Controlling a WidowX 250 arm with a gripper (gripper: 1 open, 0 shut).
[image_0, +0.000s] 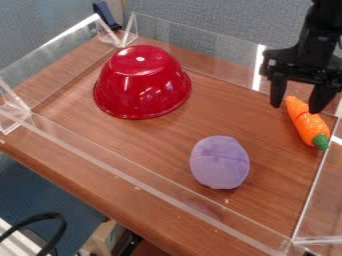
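My black gripper (297, 98) hangs at the upper right, its two fingers spread apart just over an orange carrot toy (307, 123) with a green tip, which lies on the wooden surface at the right. Nothing shows held between the fingers. An upturned red bowl (142, 80) rests at the upper left. A purple ball (219, 162) sits at the lower middle.
Clear plastic walls (221, 48) border the wooden work surface (120, 145). The middle and left of the surface between the bowl and the ball are clear. A black cable lies outside at the lower left.
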